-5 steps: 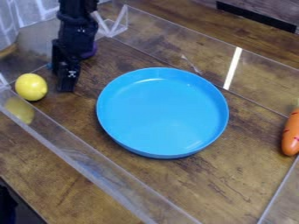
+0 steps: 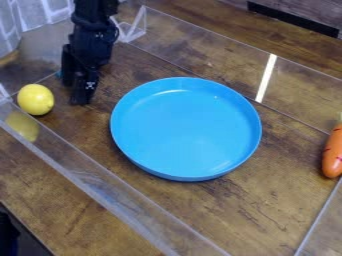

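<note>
The black gripper [image 2: 80, 82] hangs at the upper left, low over the wooden table just behind and right of a yellow lemon [image 2: 36, 99]. Its fingers point down; they are dark and small, and I see nothing clearly between them. A small bluish item peeks out behind the gripper, mostly hidden. A large round blue plate [image 2: 185, 128] lies in the middle, to the right of the gripper.
An orange carrot-like object [image 2: 331, 152] lies at the right edge. Clear plastic walls [image 2: 134, 205] border the work area on the left and near side. A white strip of glare shows on the clear plastic wall behind and to the right of the plate.
The gripper has shifted very slightly to the right. The lemon, plate and orange object are where they were.
</note>
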